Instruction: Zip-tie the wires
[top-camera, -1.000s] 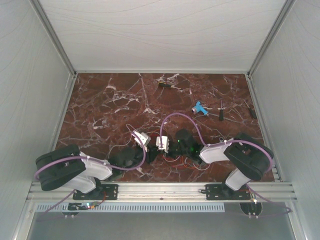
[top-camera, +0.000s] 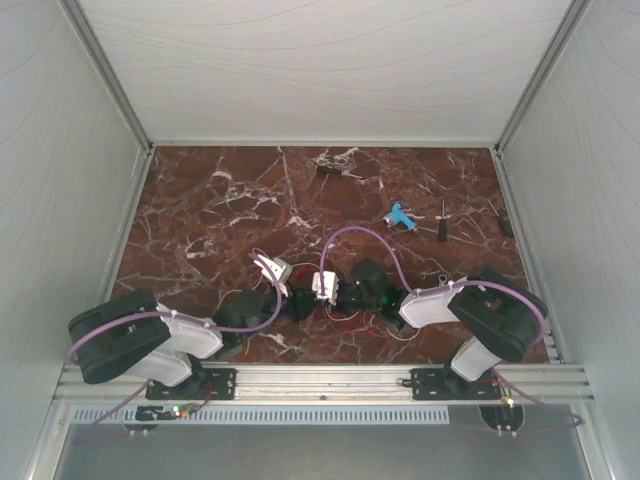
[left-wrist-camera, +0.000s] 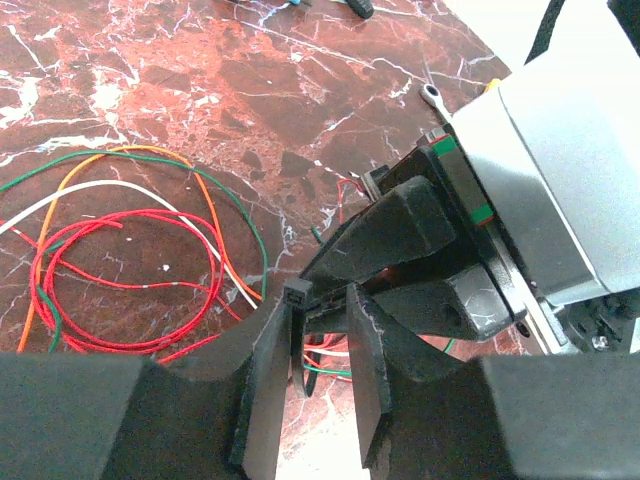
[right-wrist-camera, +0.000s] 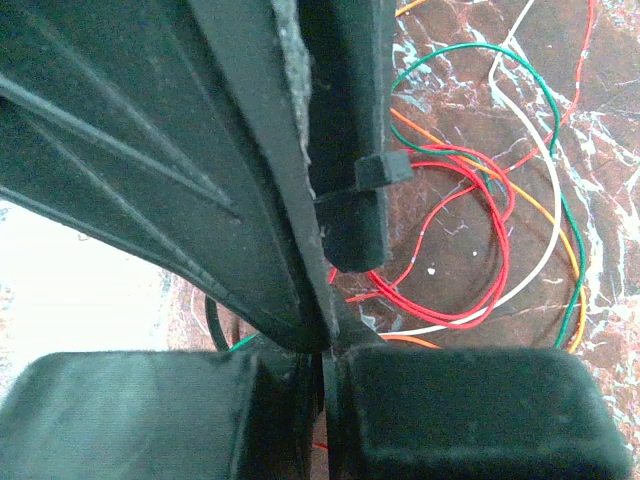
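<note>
Red, white, orange and green wires lie loosely coiled on the marble table, partly hidden under both grippers in the top view. My left gripper and my right gripper meet over the wire bundle near the front middle. In the left wrist view a black strap with a small square head, apparently a zip tie, stands at the left gripper's fingertips beside the right gripper's fingers; whether it is gripped is unclear. The right gripper is shut. Whether the strap encircles the wires is hidden.
A blue tool, screwdrivers and a yellow-black tool lie toward the back and right. A wrench lies beside the right arm. The back left of the table is clear.
My left gripper and arm have shifted slightly in the top view. The right arm looks unmoved.
</note>
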